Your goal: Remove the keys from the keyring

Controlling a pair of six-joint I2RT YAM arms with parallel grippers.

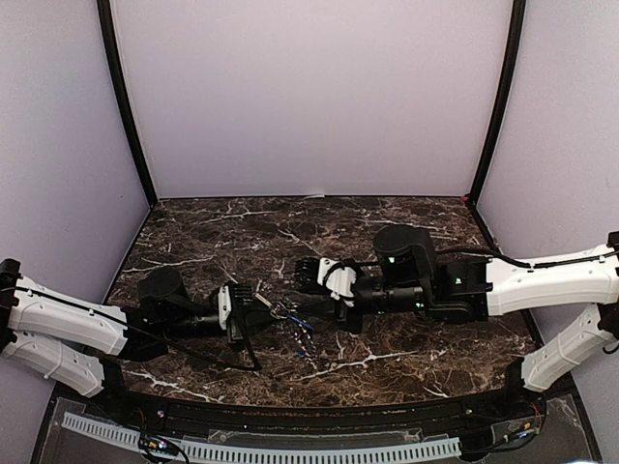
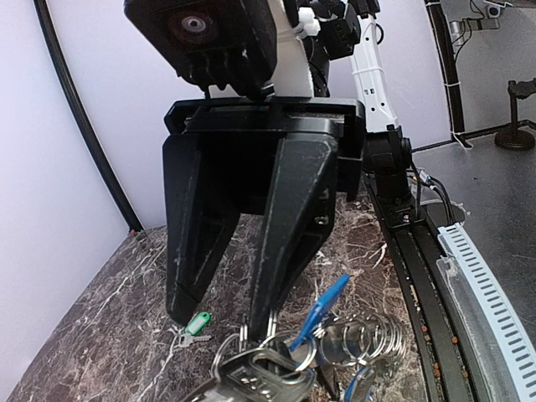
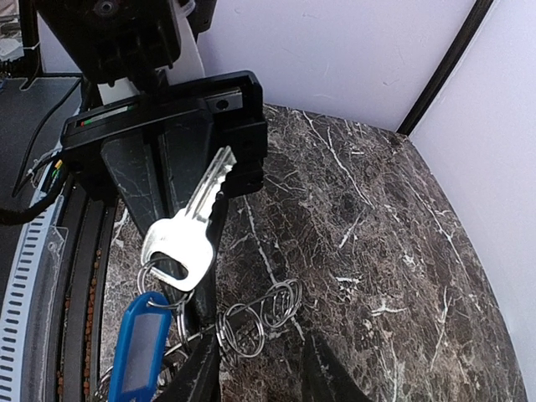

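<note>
A bunch of metal rings with keys and blue tags [image 1: 302,324] hangs in the air between the two arms. At its upper end my left gripper [image 1: 272,315] is shut on the keyring. One silver key [image 3: 180,253] sticks up in front of the left fingers in the right wrist view, with a blue tag [image 3: 139,347] below it. In the left wrist view another silver key [image 2: 266,378] lies among linked rings [image 2: 368,337]. My right gripper faces the bunch with its fingers apart, one tip close to the rings. Whether it touches them I cannot tell.
On the dark marble table lies a loose key [image 2: 193,340] with a green tag [image 2: 198,323]. The table [image 1: 309,217] behind the arms is bare. A pale slotted strip [image 1: 261,451] runs along the front edge.
</note>
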